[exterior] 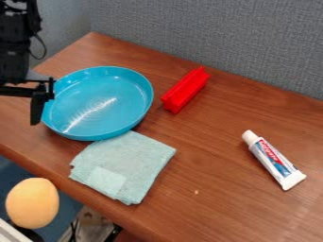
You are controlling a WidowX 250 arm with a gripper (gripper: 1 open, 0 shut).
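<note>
My black gripper (41, 98) is at the far left, pointing down beside the left rim of a blue round plate (106, 100) on the wooden table. Its fingers look open, though they are small and dark here. A folded pale grey-green cloth (127, 165) lies just in front of the plate. A red elongated object (186, 89) lies right of the plate, and a white toothpaste tube (273, 159) lies at the right.
A large egg-shaped beige object (30, 204) is at the lower left, off the table's front edge. A grey padded wall stands behind. The table (233, 208) is clear at the front right and centre.
</note>
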